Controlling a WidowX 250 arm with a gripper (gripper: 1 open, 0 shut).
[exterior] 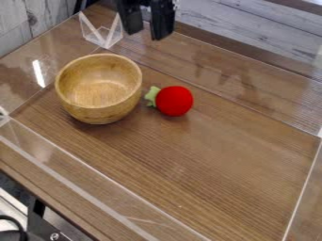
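A light wooden bowl (98, 89) sits on the left side of the table, empty. Just right of it lies a red tomato-like object (171, 102) with a small green top. My dark gripper (141, 34) is at the top edge, above and behind the bowl's right part, partly out of frame; its fingers point down and I cannot tell how they stand.
The wooden table (189, 179) is clear in front and to the right. A pale wall runs along the upper left edge, with a small whitish patch or object at the back left.
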